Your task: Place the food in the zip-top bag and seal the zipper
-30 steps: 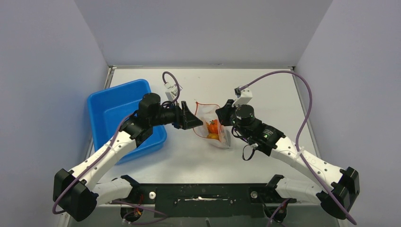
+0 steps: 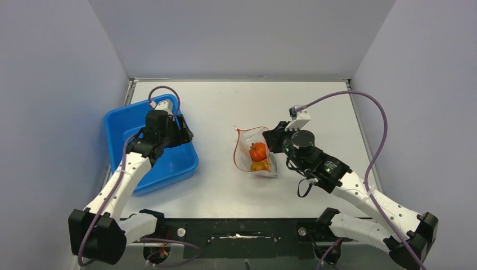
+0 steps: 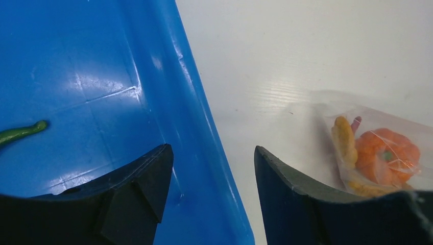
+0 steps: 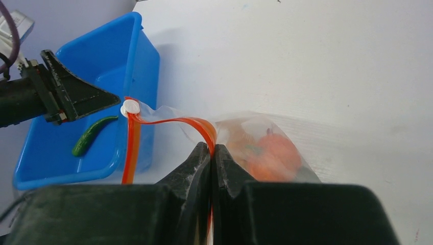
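A clear zip top bag [image 2: 241, 157] with an orange-red zipper stands gaping near the middle of the table. Inside lie an orange pumpkin-like piece [image 2: 258, 152] and yellow food [image 2: 259, 166]. My right gripper is shut on the bag's zipper edge, and a white slider [image 4: 130, 106] sits at the zipper's far corner. Over the right side of the blue bin hangs my left gripper, its fingers apart with nothing between them. A green pepper-like vegetable [image 3: 23, 132] lies in the bin, left of that gripper; the arm hides it from the top view.
The blue bin [image 2: 192, 163] takes up the table's left side. White table [image 2: 216, 107] lies bare between bin and bag, and behind the bag. Grey walls close in the left, right and back.
My left gripper has moved left, away from the bag's mouth to over the bin. The right gripper and the bag have shifted slightly to the right.
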